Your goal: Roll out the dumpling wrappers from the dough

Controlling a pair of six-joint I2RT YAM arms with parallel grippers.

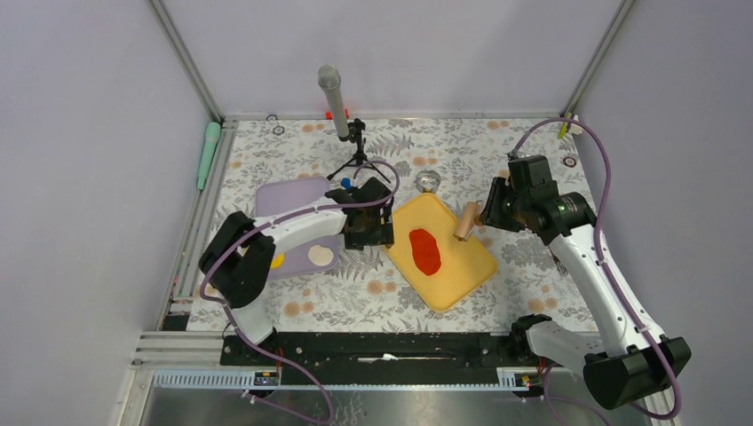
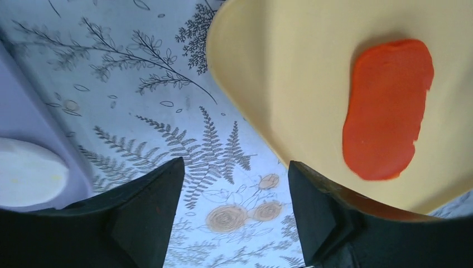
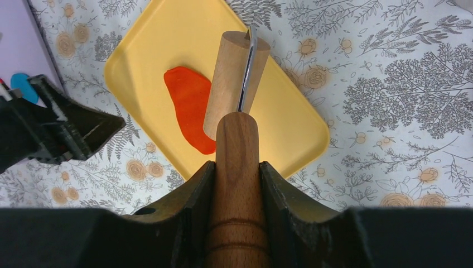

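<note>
Flattened red dough (image 1: 424, 251) lies on the yellow tray (image 1: 462, 275), also seen in the left wrist view (image 2: 385, 111). My right gripper is shut on the brown handle of a wooden rolling pin (image 3: 226, 84), whose roller hangs over the tray's right part, beside the dough. My left gripper is open and empty, near the tray's left edge, between it and the purple tray.
The purple tray (image 1: 289, 191) with coloured pieces sits at left. A metal bowl (image 1: 427, 180) stands behind the yellow tray, near a microphone on a tripod (image 1: 328, 84). The table front is fairly clear.
</note>
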